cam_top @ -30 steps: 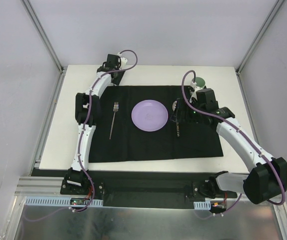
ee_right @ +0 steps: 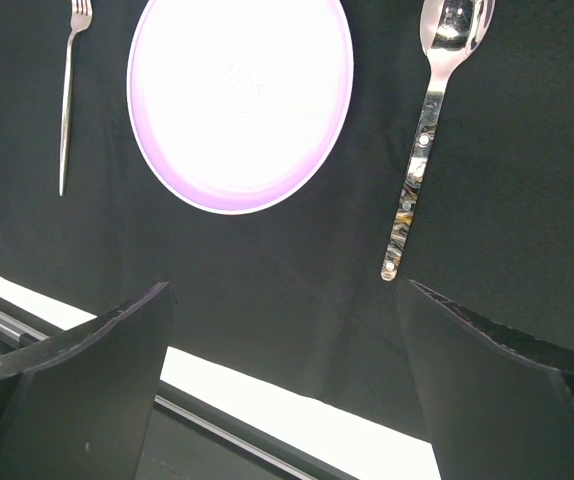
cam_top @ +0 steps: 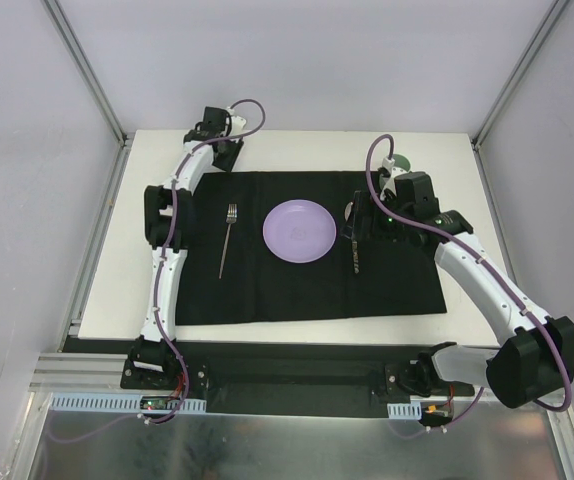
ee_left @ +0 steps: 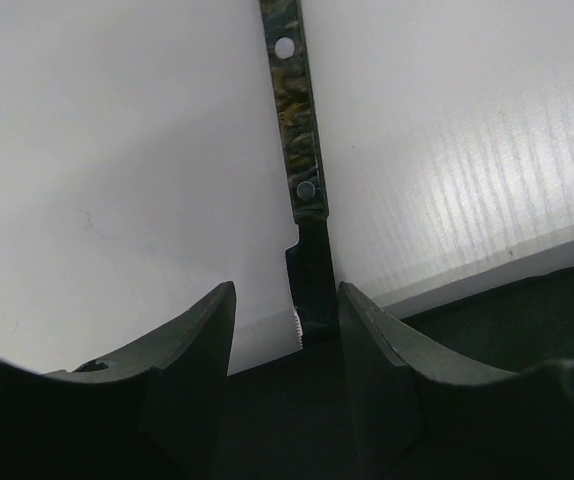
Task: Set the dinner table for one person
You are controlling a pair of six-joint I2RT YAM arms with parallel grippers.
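A purple plate (cam_top: 299, 231) lies on the black mat (cam_top: 267, 295), with a fork (cam_top: 227, 240) left of it and a spoon (cam_top: 355, 258) right of it. At the back left, my left gripper is part open over a knife (ee_left: 297, 120) on the white table, its fingertips either side of the blade, whose end reaches the mat edge; whether they touch it I cannot tell. My right gripper hangs open above the right of the mat, the plate and spoon below it, nothing between its fingers.
A green object (cam_top: 400, 162) at the back right is partly hidden by the right arm. The middle back and front of the mat are clear. Walls and rails border the table.
My left gripper has moved slightly to the left along the back. The right arm has shifted up slightly in the top view since a second ago. Plate, fork and spoon are unmoved.
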